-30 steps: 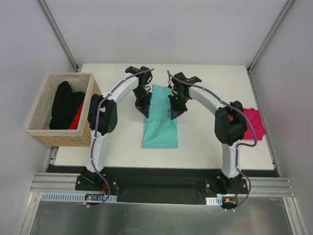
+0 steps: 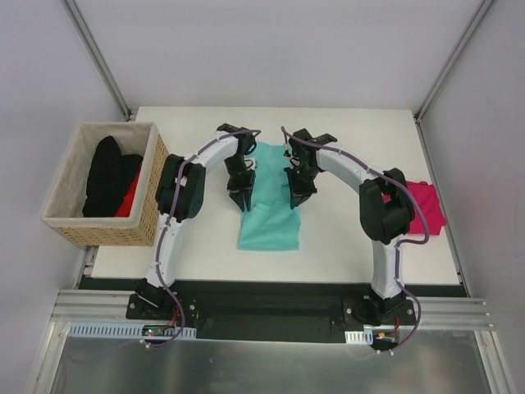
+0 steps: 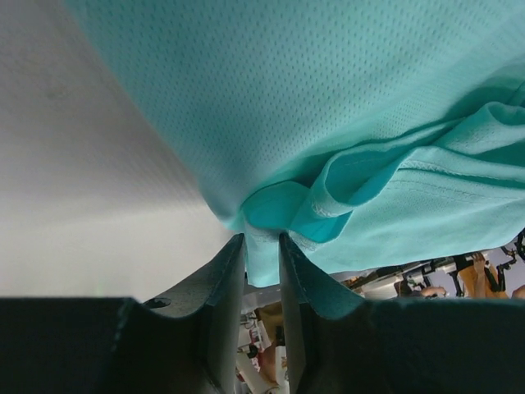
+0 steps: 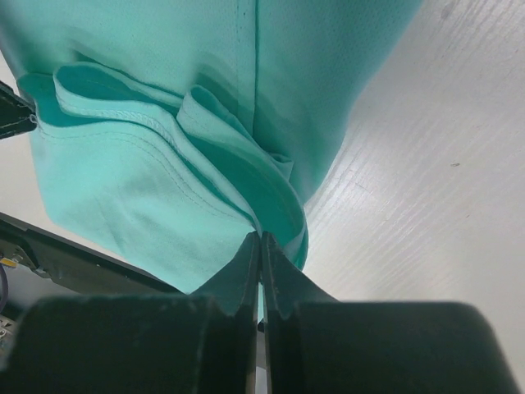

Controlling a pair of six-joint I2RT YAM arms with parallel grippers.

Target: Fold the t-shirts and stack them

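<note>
A teal t-shirt lies lengthwise on the white table, its near part folded over with a wavy raised edge across the middle. At the left end of that edge my left gripper is partly open, its fingers apart and the shirt's corner at and between the tips. Opposite it, my right gripper is shut, with the thin hem of the teal shirt running into its fingertips. From above, the left gripper and right gripper stand at the shirt's two sides; the exact contact is hidden there.
To the left stands a wicker basket with black and red cloth inside. Folded red cloth lies at the table's right edge. Bare tabletop shows on both sides of the shirt.
My left gripper has moved slightly toward the near edge and down to the shirt's left side. The right gripper has shifted slightly nearer the front with the shirt's edge.
</note>
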